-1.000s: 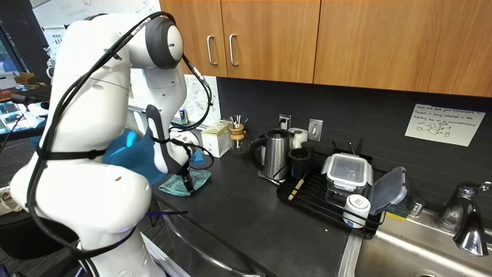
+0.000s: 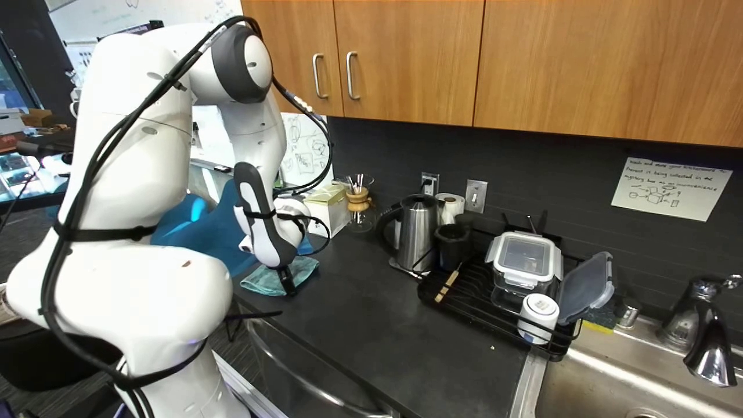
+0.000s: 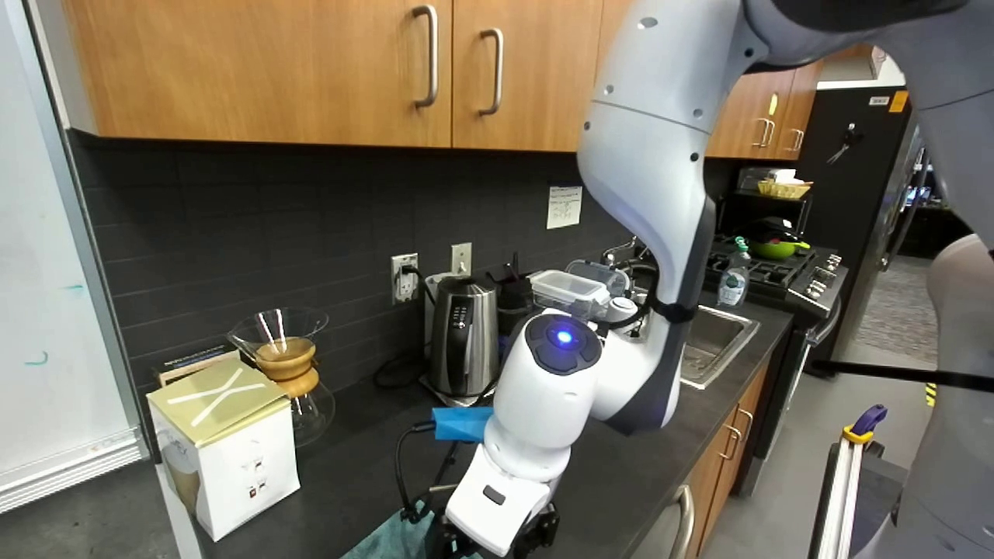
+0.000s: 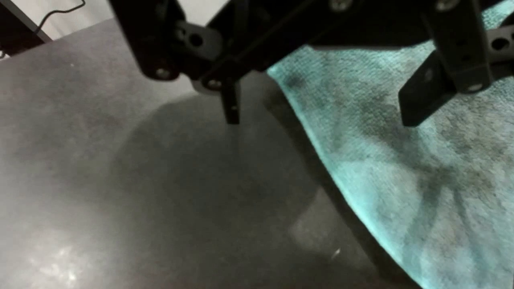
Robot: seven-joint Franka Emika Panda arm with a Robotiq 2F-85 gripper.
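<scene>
A teal cloth lies flat on the dark counter near its left end, and its edge runs diagonally through the wrist view. My gripper is open, pointing down with a wide gap and nothing held between its fingers. One fingertip is over the cloth and the other is over bare counter, so the cloth's edge passes between them. Whether either tip touches a surface cannot be told. Exterior view 2 shows the cloth partly hidden by the wrist.
A white box and a glass coffee maker stand behind the cloth. Farther along are a steel kettle, a dish rack with containers, and a sink. The middle of the counter is clear.
My wrist has tilted and shifted slightly to the right in exterior view 1, with the fingertips staying near the cloth's right edge. The cloth looks unmoved.
</scene>
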